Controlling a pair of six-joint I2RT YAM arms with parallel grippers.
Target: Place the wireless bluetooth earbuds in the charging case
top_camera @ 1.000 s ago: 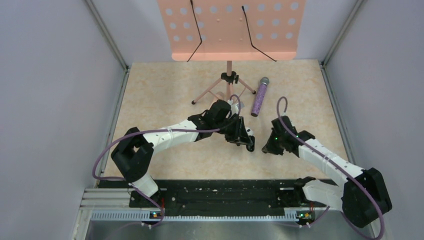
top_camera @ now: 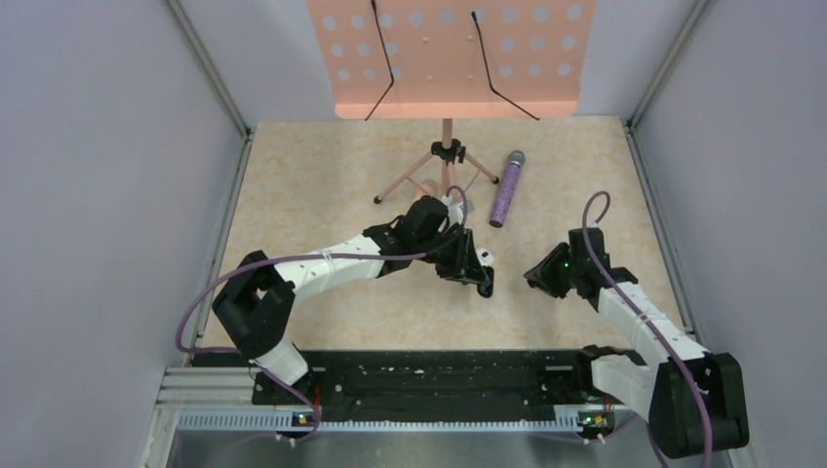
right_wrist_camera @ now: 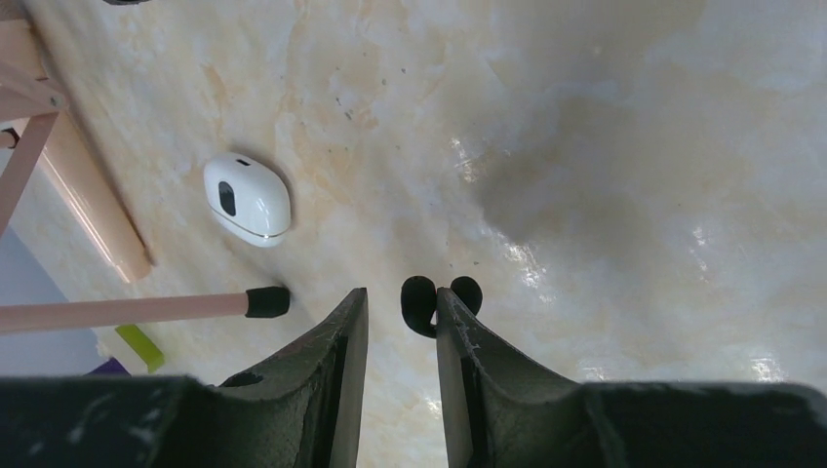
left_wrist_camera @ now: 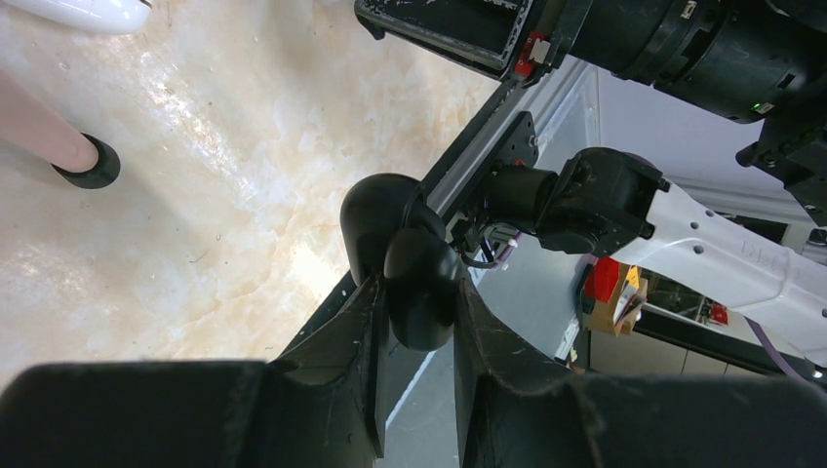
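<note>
My left gripper has a glossy black charging case point(left_wrist_camera: 380, 219) between its fingers, its rounded parts one in front of the other; in the top view the case point(top_camera: 486, 285) shows beside that gripper. My right gripper hangs over the table to the right of it. Just beyond its fingertips are small dark earbuds point(right_wrist_camera: 417, 304), apparently at the fingers; whether they are held I cannot tell. A white rounded object point(right_wrist_camera: 248, 199) with a dark window lies on the table.
A pink stand point(top_camera: 417, 171) stands at the back, its legs near the left gripper. A purple microphone point(top_camera: 507, 189) lies at the back right. The table is clear at the left and front.
The right arm has moved right, away from the left gripper, and turned somewhat. The left arm has barely moved and keeps the black case at its fingers.
</note>
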